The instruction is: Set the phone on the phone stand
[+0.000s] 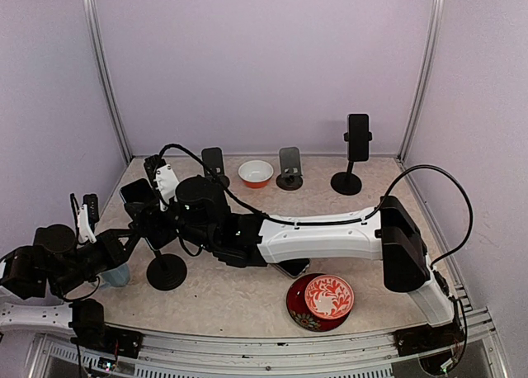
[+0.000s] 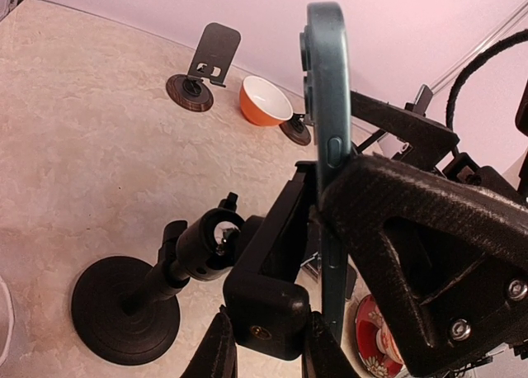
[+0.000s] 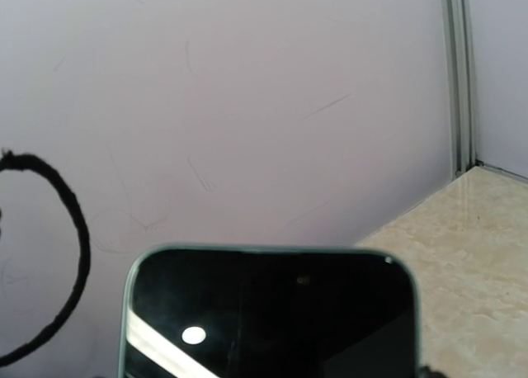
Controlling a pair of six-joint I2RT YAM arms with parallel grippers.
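At the left of the table a phone (image 1: pixel 137 192) (image 2: pixel 330 81) is upright against the holder of a black phone stand (image 1: pixel 166 271) (image 2: pixel 124 308). My right gripper (image 1: pixel 157 217) is at that phone; in the right wrist view the phone's top (image 3: pixel 272 304) fills the bottom, and the fingers are hidden. My left gripper (image 1: pixel 132 238) reaches in from the left, low at the stand's holder; only its fingertips show at the bottom of its wrist view, and what lies between them is the holder's black end.
Phone stands (image 1: pixel 290 167) (image 1: pixel 358 139) and a white-orange bowl (image 1: pixel 256 174) stand at the back. Red patterned dishes (image 1: pixel 328 297) sit at the front right, near another dark phone (image 1: pixel 293 267) under the right arm. A pale blue object (image 1: pixel 115 276) is at the left edge.
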